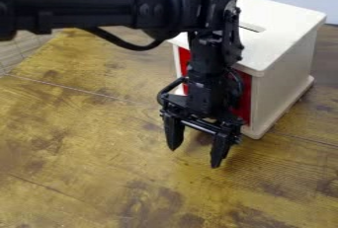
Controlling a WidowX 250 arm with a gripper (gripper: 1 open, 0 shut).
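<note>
My black gripper (pixel 196 145) hangs low over the wooden floor, its two fingers apart and pointing down, with nothing visible between them. Right behind it stands a white wooden box (pixel 283 69) with a slot in its top and a red front panel, which my wrist and arm largely hide.
The worn yellow-brown floor (pixel 93 158) is clear to the left and in front. A light tiled area (pixel 20 49) lies at the far left, and a pale wall runs along the back.
</note>
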